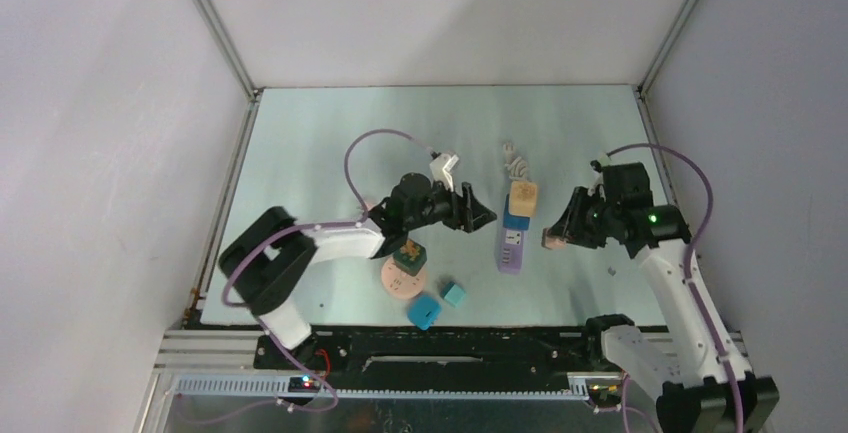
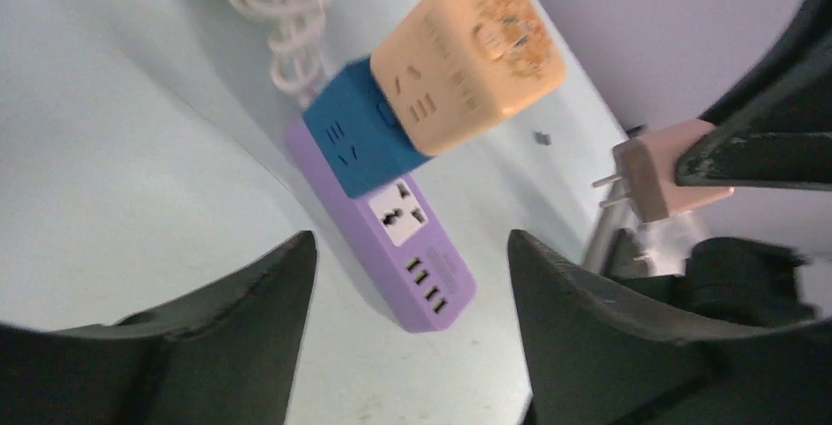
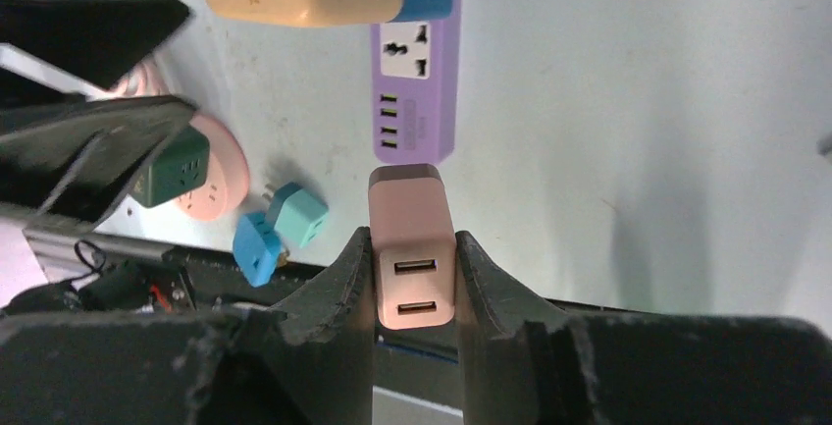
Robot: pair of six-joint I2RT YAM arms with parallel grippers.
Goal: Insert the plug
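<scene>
A purple power strip (image 1: 510, 256) lies mid-table, with a blue plug (image 2: 353, 140) and an orange plug (image 1: 522, 196) on it; its lower socket (image 3: 405, 50) is bare. My right gripper holds a pink plug (image 1: 555, 238) between its fingers, right of the strip, prongs visible in the left wrist view (image 2: 662, 172). My left gripper (image 1: 477, 208) is open and empty, left of and above the strip; its fingers frame the strip in the left wrist view.
A green block (image 1: 410, 255) on a round pink piece (image 1: 400, 283), a blue piece (image 1: 424, 311) and a teal plug (image 1: 453, 293) lie front-left. A white cord (image 1: 515, 161) runs behind the strip. Table right of the strip is mostly clear.
</scene>
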